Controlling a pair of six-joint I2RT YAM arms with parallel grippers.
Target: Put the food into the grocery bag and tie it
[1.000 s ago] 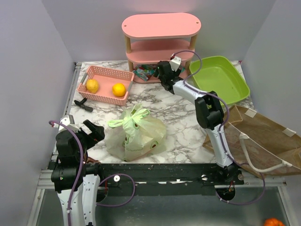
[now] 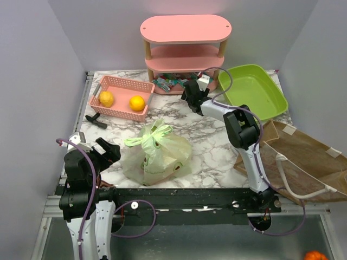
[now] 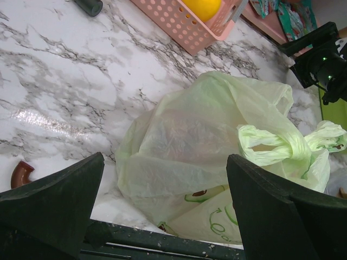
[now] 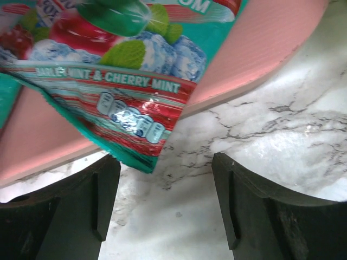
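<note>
A pale green plastic grocery bag (image 2: 157, 157) lies on the marble table, its handles bunched on top. My left gripper (image 2: 111, 151) stands open to its left, the bag between and beyond its fingers in the left wrist view. My right gripper (image 2: 192, 93) is at the shelf's front; in the right wrist view its fingers are apart, with the corner of a teal cherry-mint pouch (image 4: 119, 65) at the left finger's tip, on the pink shelf (image 4: 282, 32). More pouches (image 2: 165, 82) lie on the bottom shelf.
A pink basket (image 2: 122, 114) holds two yellow fruits, an orange-yellow one (image 2: 137, 103) and a paler one (image 2: 106, 99). A green tray (image 2: 255, 89) is at right, a brown bag (image 2: 303, 157) at front right. A dark tool (image 2: 96, 122) lies below the basket.
My right gripper has shifted slightly at the shelf front, ending a little lower in the top view. The left arm and the bag are unchanged.
</note>
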